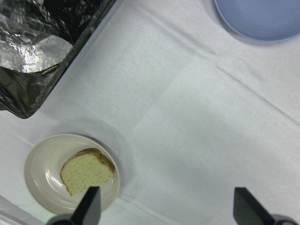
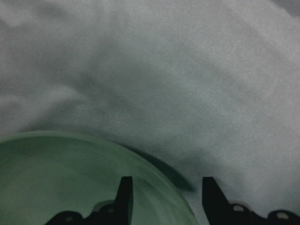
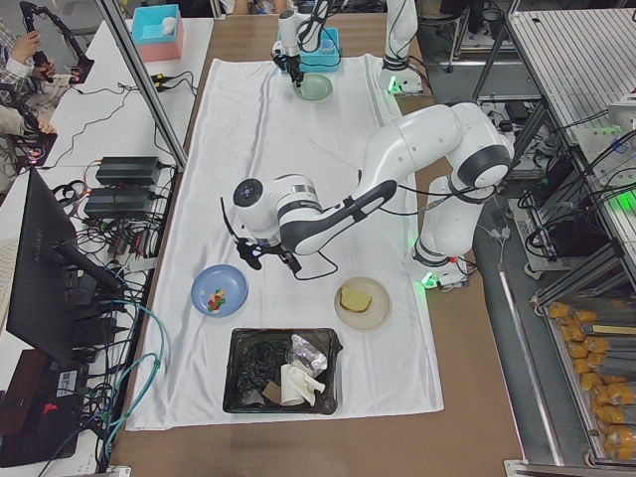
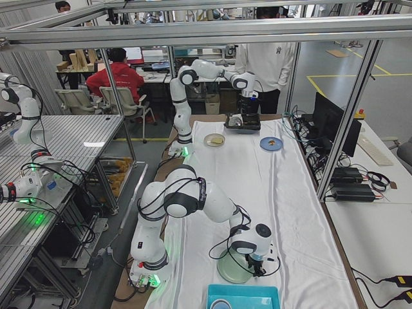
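Observation:
My left gripper hangs over the white cloth between the blue plate [image 3: 219, 290] and the beige plate [image 3: 363, 316], open and empty. A slice of bread [image 1: 86, 173] lies on the beige plate; small red and green pieces lie on the blue plate. A black lined bin [image 3: 238, 368] holds foil and white crumpled items. At the far end in the camera left view, my right gripper is open over the rim of an empty-looking green plate [image 2: 56, 178].
A blue tray [image 4: 242, 296] stands beside the green plate. The cloth between the two ends is clear. A monitor and cables line one side of the table.

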